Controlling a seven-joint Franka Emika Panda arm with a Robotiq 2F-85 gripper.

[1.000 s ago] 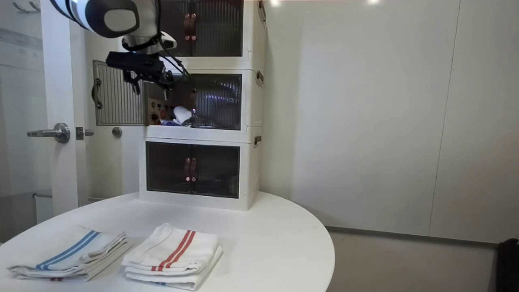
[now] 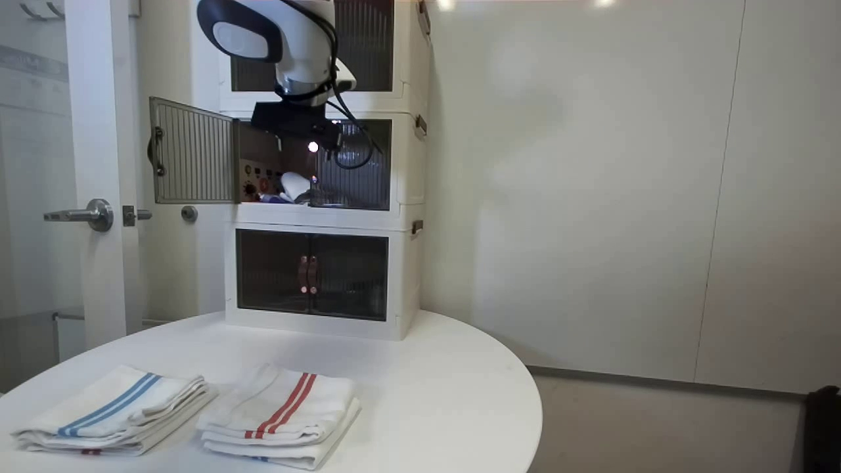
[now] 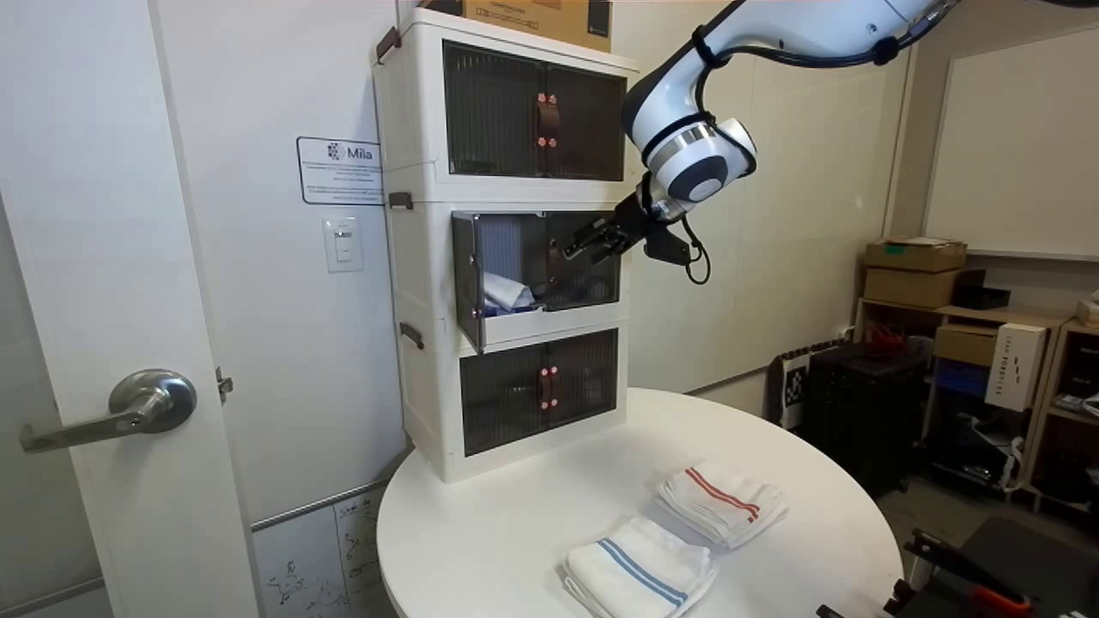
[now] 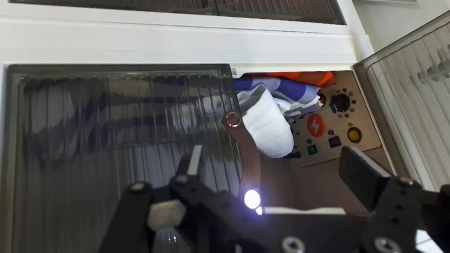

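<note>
My gripper stands open before the middle cabinet, its two fingers wide apart with nothing held between them. Behind them, the closed right-hand ribbed door (image 4: pixel 109 139) carries a brown leather handle (image 4: pixel 249 160), which shows in the gap between the fingers. The other door (image 2: pixel 197 154) is swung out to the left. Inside the opening lie a bunched white cloth (image 4: pixel 269 122), a blue-and-white cloth (image 4: pixel 291 90) and something orange (image 4: pixel 312 77). In exterior view 2 the gripper (image 3: pixel 592 245) is at the height of this middle compartment; whether it touches the door cannot be told.
Two stacks of folded towels, blue-striped (image 2: pixel 118 410) and red-striped (image 2: pixel 280 414), rest on the round white table (image 2: pixel 441 378). Cabinets above and below the middle one have shut doors. A room door (image 3: pixel 113 309) stands to the left. The table's right side is clear.
In exterior view 1 my arm and gripper have moved right, from in front of the swung-out door to before the middle cabinet's handle. Doors, cloths and towels are where they were.
</note>
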